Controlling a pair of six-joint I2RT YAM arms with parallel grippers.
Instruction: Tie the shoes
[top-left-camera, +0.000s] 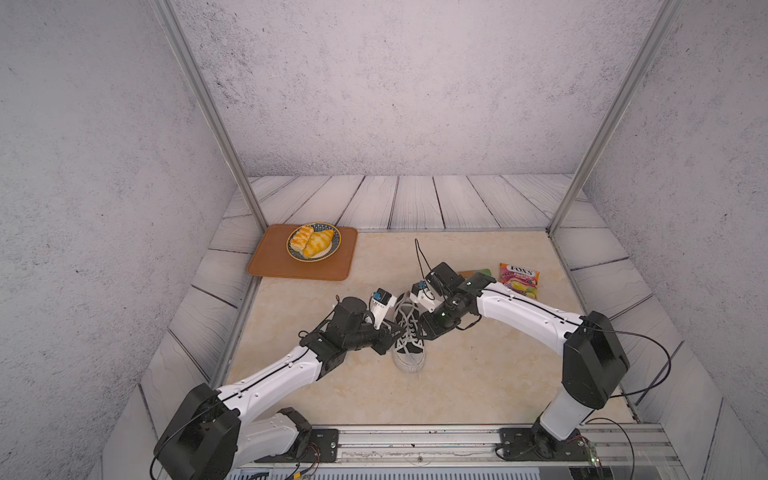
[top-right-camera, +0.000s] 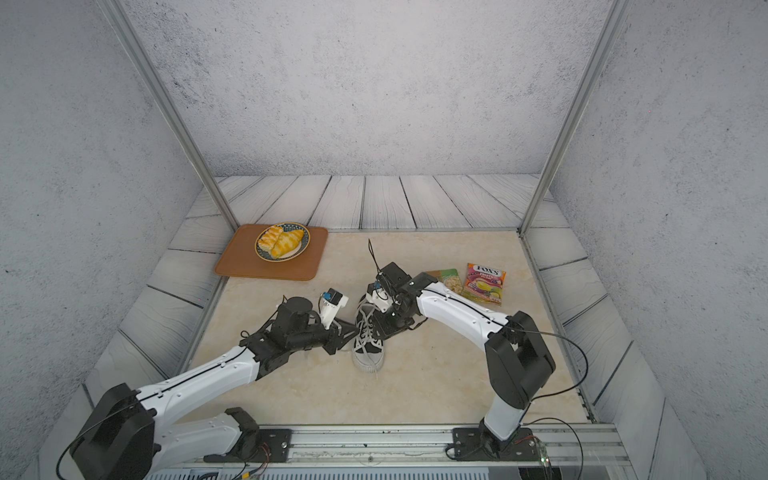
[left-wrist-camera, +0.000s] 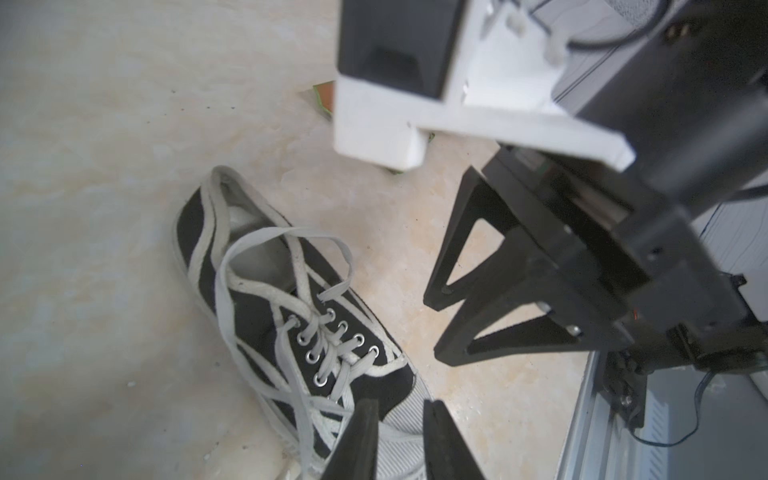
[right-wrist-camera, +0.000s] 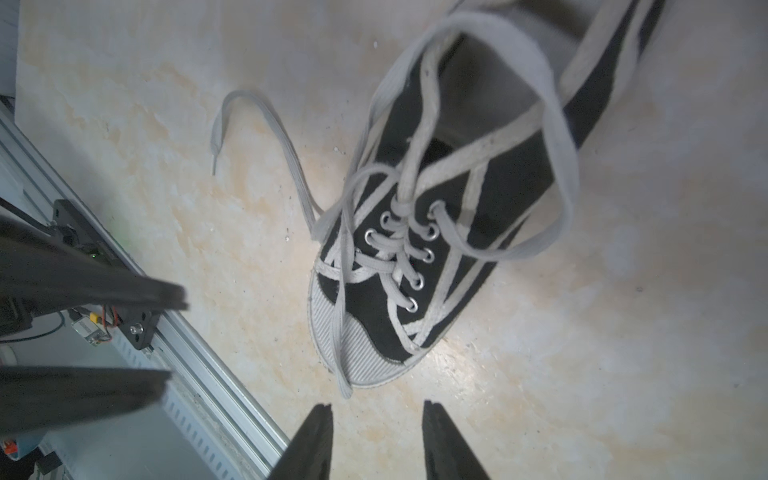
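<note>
A black and white canvas shoe (top-left-camera: 408, 352) (top-right-camera: 368, 352) (left-wrist-camera: 208, 224) (right-wrist-camera: 376, 328) lies in the middle of the table, toe toward me, its flat white laces (right-wrist-camera: 560, 176) loose, looping over the collar and trailing onto the table. My left gripper (top-left-camera: 391, 340) is at the shoe's left near the toe, part open, with nothing visible held between its fingertips. My right gripper stands open at the shoe's right, above it, with nothing between its fingers.
A brown tray (top-left-camera: 272, 264) with a plate (top-left-camera: 313, 241) of bread sits at the back left. At the back right lie a Fox's bag (top-left-camera: 519, 279) and a green packet (top-right-camera: 449, 281). The near table surface around the shoe is clear.
</note>
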